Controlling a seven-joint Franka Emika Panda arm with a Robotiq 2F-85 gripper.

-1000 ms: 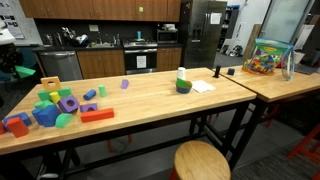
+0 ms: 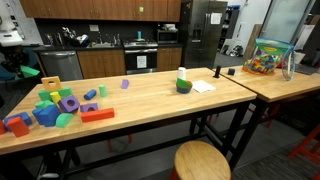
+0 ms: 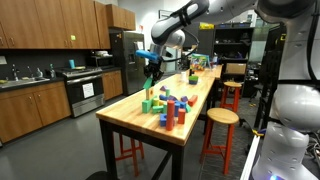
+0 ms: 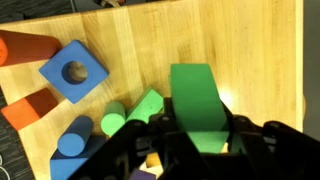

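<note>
A long green block [image 4: 195, 90] is pinched in my gripper, which is shut on it. The wrist view shows the block's near end between the dark fingers, with the wooden tabletop below. From the second exterior view, the gripper [image 3: 152, 72] hangs over the block-covered end of the table, the green block [image 3: 147, 83] pointing down. How far its lower end is from the blocks beneath is hard to tell. At the left edge of the first exterior view the same green block [image 2: 29, 71] shows partly, under the gripper.
Coloured blocks crowd this table end: a blue square with a hole [image 4: 74, 71], an orange block [image 4: 30, 107], a blue cylinder [image 4: 75, 138], a green cylinder [image 4: 113, 118]. A long red block [image 2: 98, 115] lies nearby. Bare wood [image 2: 150, 105] extends beyond; a green bowl [image 2: 184, 87] stands farther along.
The gripper has come further into the first exterior view from the left edge, carrying the green block slightly rightward. The blocks on the table look unmoved.
</note>
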